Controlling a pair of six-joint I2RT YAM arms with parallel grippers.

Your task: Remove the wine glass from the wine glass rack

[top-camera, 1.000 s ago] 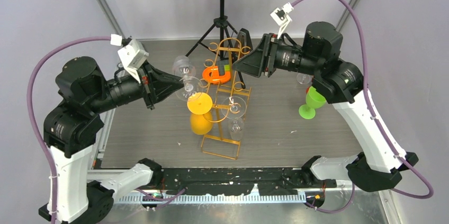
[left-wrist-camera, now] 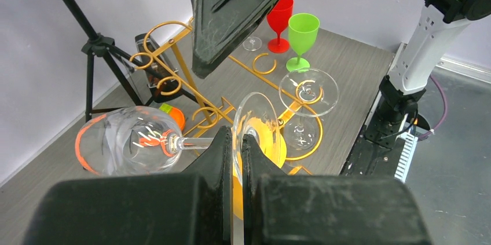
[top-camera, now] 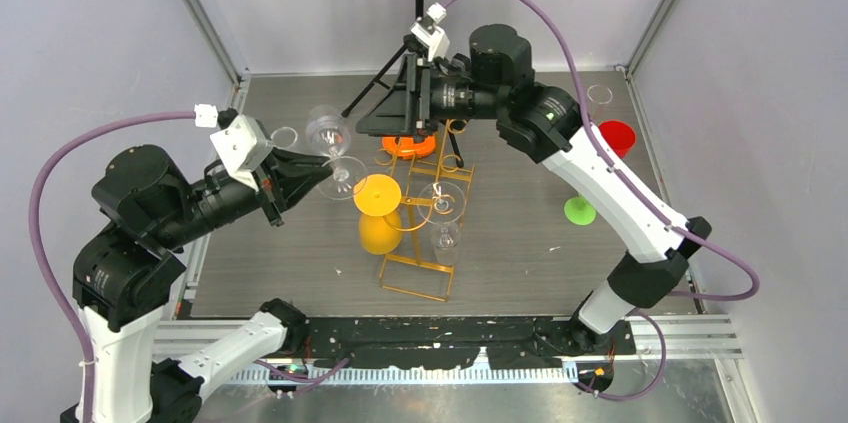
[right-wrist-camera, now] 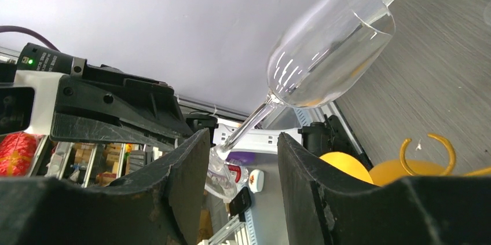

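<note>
My left gripper [top-camera: 329, 165] is shut on the foot of a clear wine glass [left-wrist-camera: 127, 141], which it holds off the rack [top-camera: 418, 263]. In the left wrist view the glass lies sideways, bowl to the left. In the right wrist view its bowl [right-wrist-camera: 324, 54] is up and to the right, the stem [right-wrist-camera: 252, 123] running down toward the left gripper. My right gripper stands part open, nothing gripped, and the stem shows beyond its fingertips. From above, the right gripper [top-camera: 362, 126] is just right of the bowl.
On the rack hang a yellow glass [top-camera: 379, 234] and another clear glass [top-camera: 445, 241]. Green [left-wrist-camera: 303, 32] and red [left-wrist-camera: 281, 14] goblets stand on the floor to the right. A black stand [top-camera: 419, 5] is behind, with an orange item [top-camera: 409, 146] near its base.
My right gripper has come a long way left toward the held glass. The left gripper has shifted slightly left and down in the top view, carrying the glass.
</note>
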